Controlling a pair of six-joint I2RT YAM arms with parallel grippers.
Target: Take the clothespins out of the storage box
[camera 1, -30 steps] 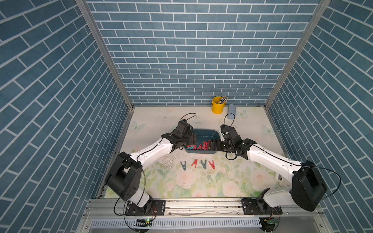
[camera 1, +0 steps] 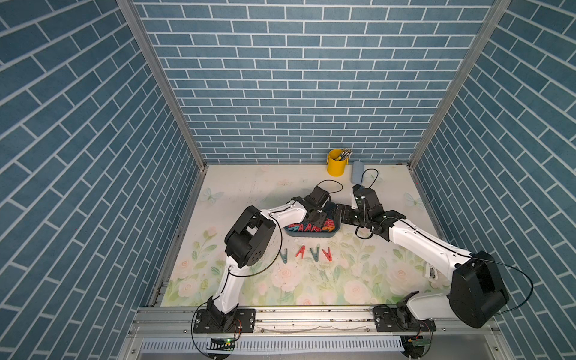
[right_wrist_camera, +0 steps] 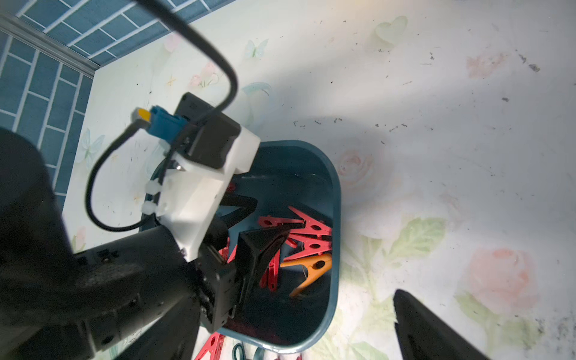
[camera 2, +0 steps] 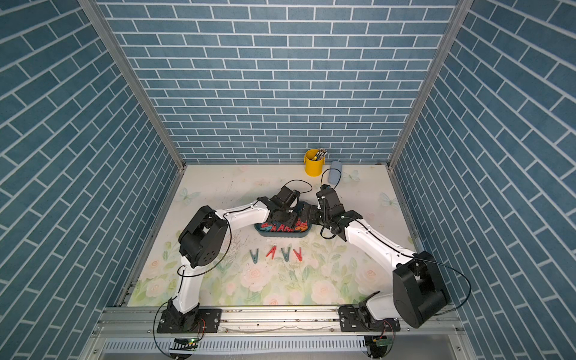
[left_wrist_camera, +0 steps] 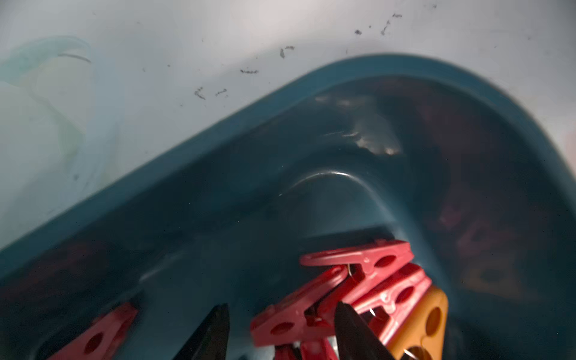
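Note:
The dark teal storage box (camera 1: pixel 309 234) holds red, orange and blue clothespins. My left gripper is part open inside it, its fingertips at a cluster of red clothespins (left_wrist_camera: pixel 372 264) with an orange clothespin (left_wrist_camera: pixel 426 312) beside them. Whether anything is between its fingers is not clearly shown. My right gripper stands open at the box's right end, above the rim, with the left gripper's body close in its view. In front of the box, two grey-green clothespins (camera 1: pixel 314 253) and two red ones (camera 1: pixel 327 254) lie in a row on the table.
A yellow cup with utensils (camera 1: pixel 336 163) and a grey-blue object (camera 1: pixel 357 172) stand at the back right. The table (camera 1: pixel 234 183) is free at the back left and in front of the row of clothespins. Tiled walls enclose three sides.
My left arm has moved right, reaching further over and into the box. My right gripper has shifted slightly back and to the right. The row on the table is unchanged.

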